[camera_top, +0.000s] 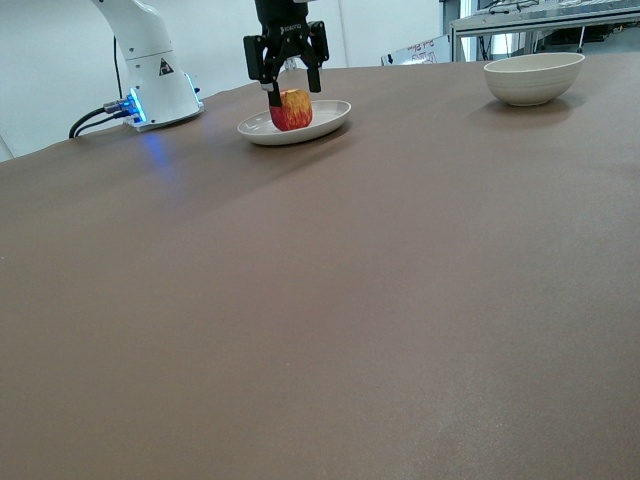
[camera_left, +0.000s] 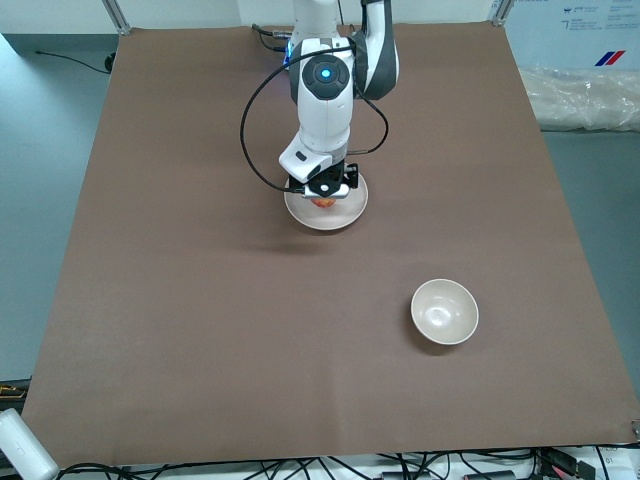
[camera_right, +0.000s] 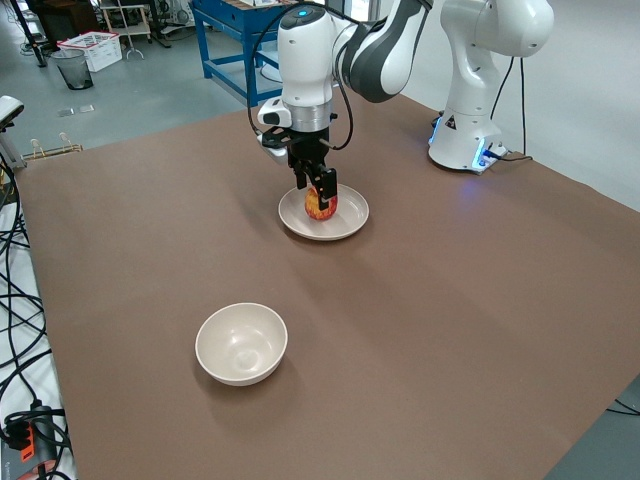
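Note:
A red-yellow apple (camera_top: 291, 114) (camera_right: 316, 208) rests on a white plate (camera_top: 250, 129) (camera_right: 350, 222) (camera_left: 308, 218) beneath the arm. My black gripper (camera_top: 294, 92) (camera_right: 315, 194) hangs directly over the apple, fingers apart and reaching down to about its top; in the top view one finger overlaps the apple's upper left and the other stands right of it, apparently clear. In the left view the wrist hides most of the apple. A white bowl (camera_left: 444, 311) (camera_top: 534, 80) (camera_right: 241, 343) stands empty, apart from the plate.
The brown table (camera_left: 200, 330) is otherwise clear around both dishes. Cables and equipment (camera_right: 35, 440) line one edge, and the arm's base (camera_right: 460, 140) stands near the plate at the opposite side.

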